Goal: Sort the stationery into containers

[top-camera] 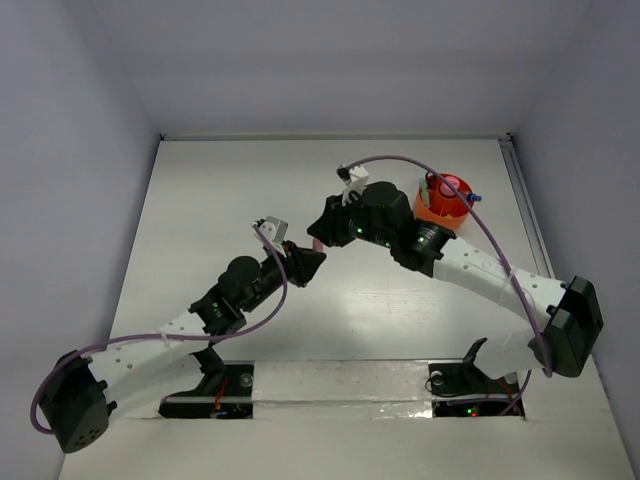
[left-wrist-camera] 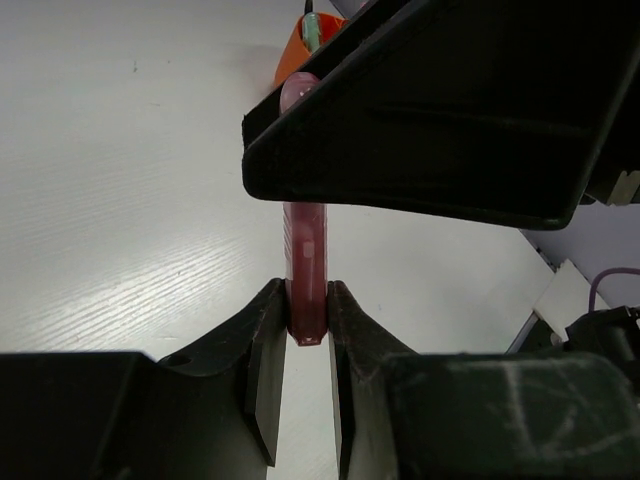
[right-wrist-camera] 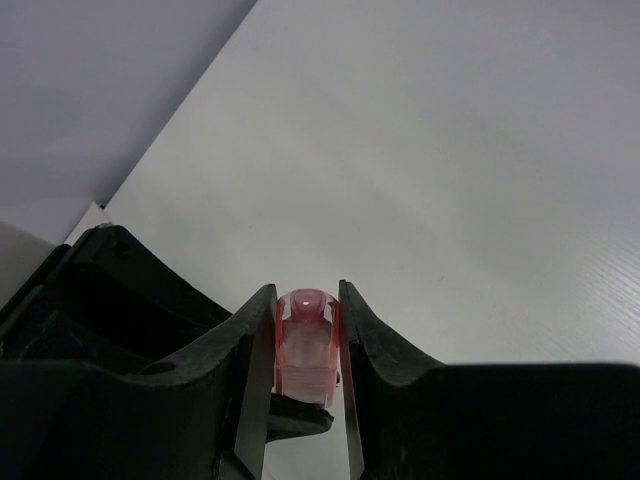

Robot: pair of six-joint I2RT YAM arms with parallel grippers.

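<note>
A pink translucent stationery item [left-wrist-camera: 306, 260] stands upright between my two grippers near the middle of the table. My left gripper [top-camera: 310, 260] is shut on its lower end; in the left wrist view its fingertips meet around it. My right gripper [top-camera: 326, 232] is shut on the upper end, and in the right wrist view the pink item [right-wrist-camera: 306, 350] fills the space between its fingertips. An orange container [top-camera: 440, 210] holding several items, among them a pink one and a blue one, stands at the back right, partly behind the right arm.
The white table [top-camera: 210, 200] is bare to the left and in front of the grippers. Grey walls bound it at the back and both sides. The right arm stretches across the table's right half, close to the orange container.
</note>
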